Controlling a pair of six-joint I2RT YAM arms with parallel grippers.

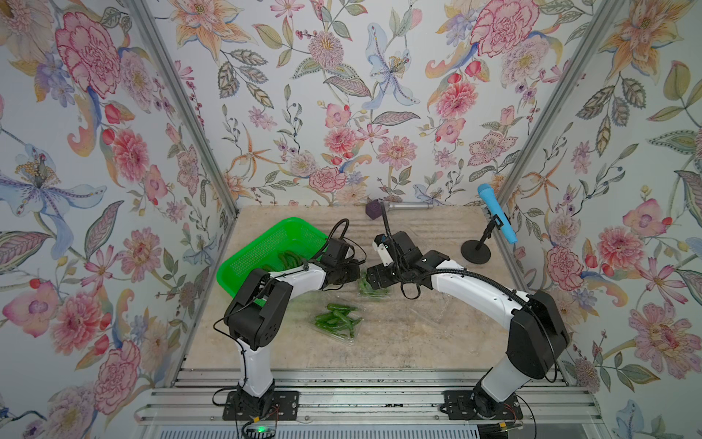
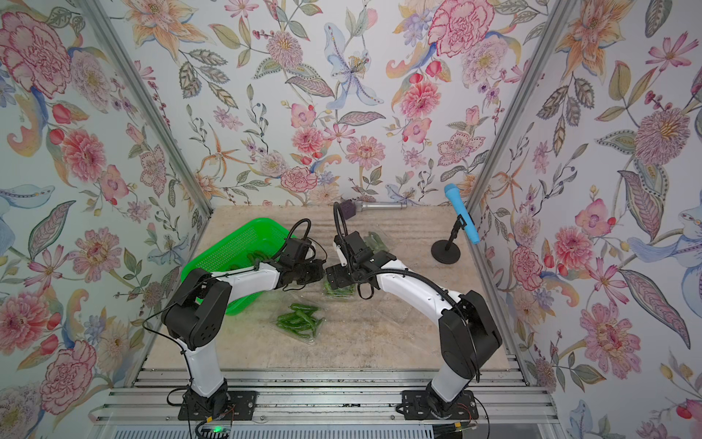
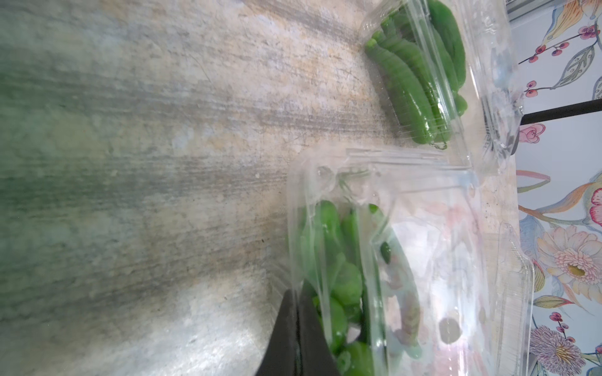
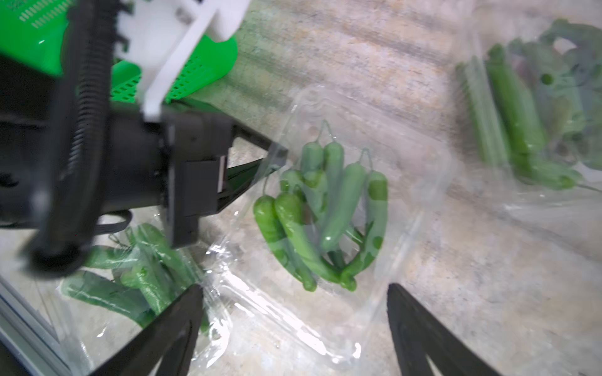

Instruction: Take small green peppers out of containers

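A clear plastic container (image 4: 407, 163) with several small green peppers (image 4: 345, 206) stands at mid-table in the right wrist view. My left gripper is shut, its fingertips at the container's left edge; whether the thin rim lies between them I cannot tell. Above the same container hangs my right gripper, its fingers wide apart and nothing between them. From the top left view, the right gripper (image 1: 375, 278) covers part of the container. Clear plastic and glare make the lid's position hard to tell.
A green basket (image 1: 237, 263) with some peppers (image 1: 289, 258) stands at the left. Another pepper container (image 1: 338, 322) is in front, a further one (image 4: 539, 106) behind. A blue-topped stand (image 1: 476, 251) is at right, towards the back.
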